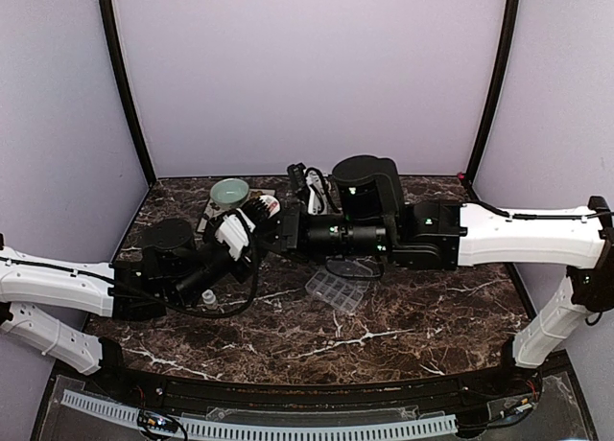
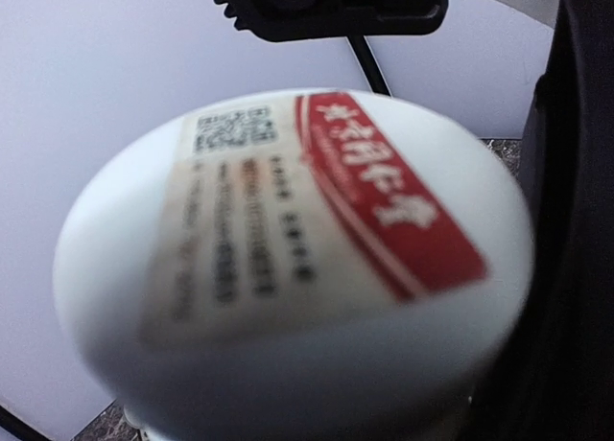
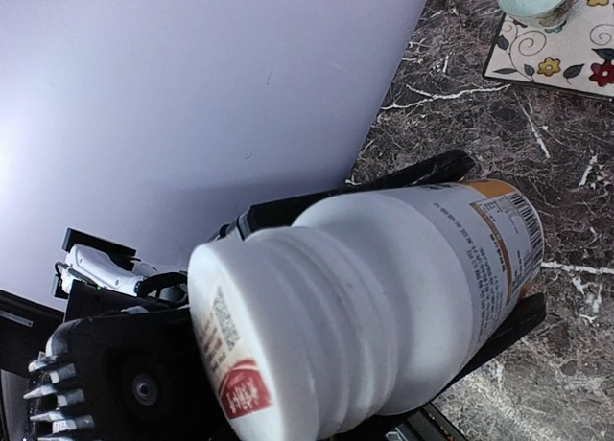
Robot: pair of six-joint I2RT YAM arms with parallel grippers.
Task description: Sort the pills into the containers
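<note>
A white pill bottle (image 3: 422,278) with a capped, red-labelled top lies tilted between my two grippers, which meet above the middle of the table. Its cap (image 2: 288,249) fills the left wrist view. My left gripper (image 1: 251,220) is shut on the bottle. My right gripper (image 1: 280,225) is around the bottle, part open; whether it grips is hard to tell. A clear compartment box (image 1: 336,288) lies on the table below the right arm.
A pale green bowl (image 1: 229,192) stands at the back left on a flowered mat (image 3: 528,62). A small white object (image 1: 209,299) stands below the left arm. The front and right of the marble table are clear.
</note>
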